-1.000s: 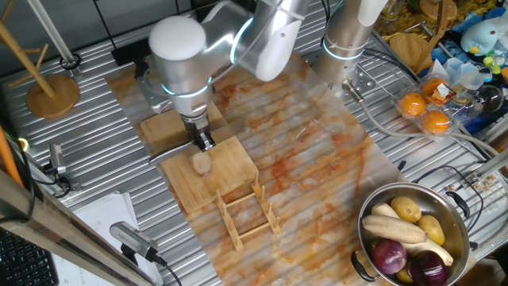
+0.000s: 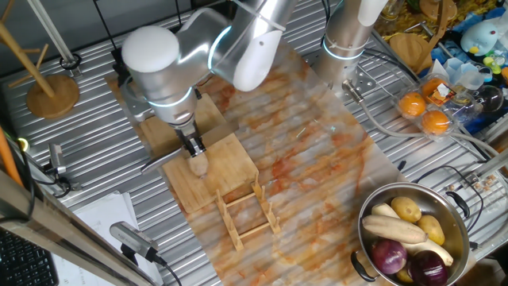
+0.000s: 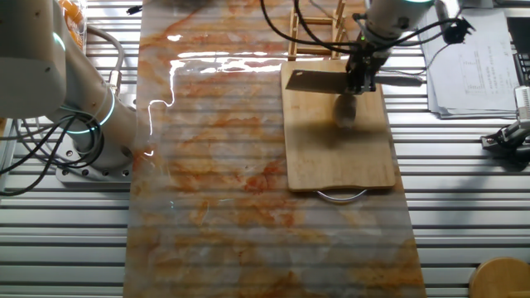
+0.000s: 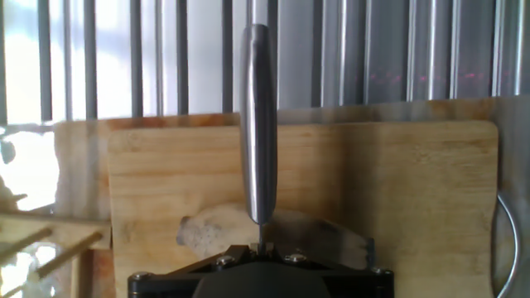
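My gripper (image 2: 193, 146) is shut on a knife, whose metal handle (image 4: 258, 124) points away toward the slatted table side in the wrist view. The flat blade (image 3: 317, 81) sticks out on the opposite side of the fingers. Below lies a pale brown root vegetable (image 2: 198, 165) on the wooden cutting board (image 3: 339, 157). In the wrist view the vegetable (image 4: 217, 230) is partly covered by the gripper and handle. The knife appears to be above it; whether the edge touches cannot be told.
A small wooden rack (image 2: 248, 216) stands against one end of the board. Farther off is a steel pot (image 2: 367, 238) with potatoes, purple onions and long pale roots. The marbled mat (image 2: 317, 175) between board and pot is clear. A wooden stand (image 2: 52, 97) is at the left.
In exterior view 1 the gripper and knife have shifted left across the board, nearer to over the vegetable. The vegetable, board and rack stay in place.
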